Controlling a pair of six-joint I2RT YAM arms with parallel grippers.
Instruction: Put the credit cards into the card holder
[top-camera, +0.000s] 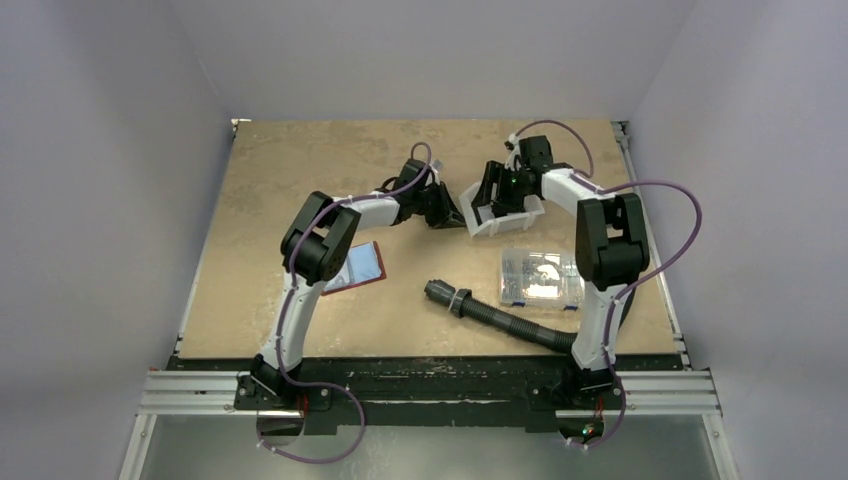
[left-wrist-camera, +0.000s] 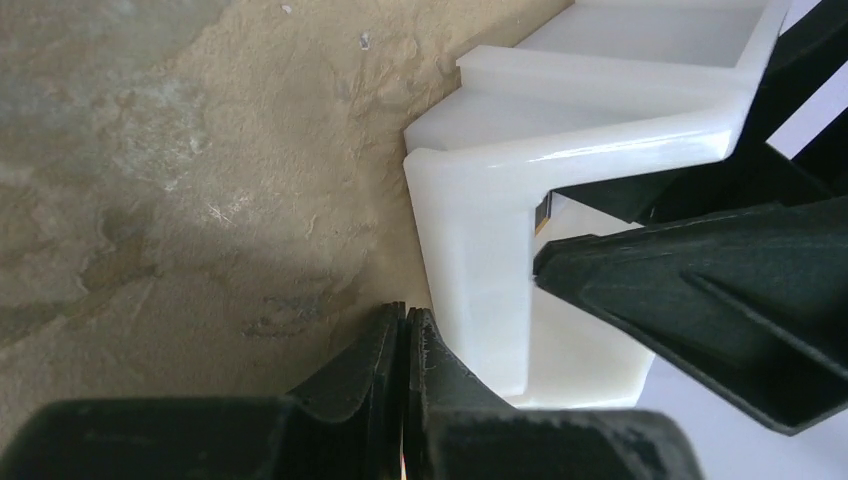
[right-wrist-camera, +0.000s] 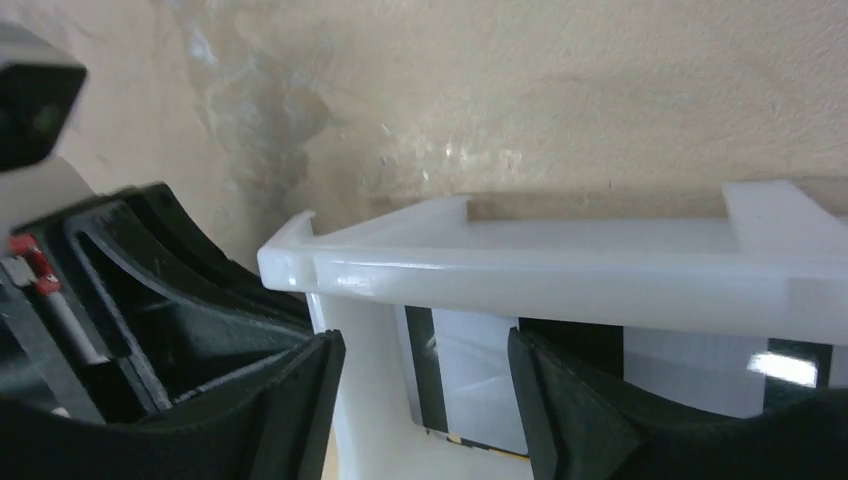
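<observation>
Black-and-grey cards (right-wrist-camera: 475, 370) lie in a white bin (top-camera: 503, 226) right of the table's middle. In the right wrist view, my right gripper spreads its fingers wide over them, low at the bin. My left gripper is shut with nothing between its fingertips. Its tips stand beside the bin's white end wall (left-wrist-camera: 475, 270), which is outside them; contact cannot be told. In the top view, a red-edged holder (top-camera: 367, 263) with a pale blue inside lies at the left, partly behind the left arm.
A clear plastic case (top-camera: 541, 277) lies in front of the bin. A black ribbed hose (top-camera: 500, 320) runs along the front right. The table (top-camera: 290, 160) is bare at the back left.
</observation>
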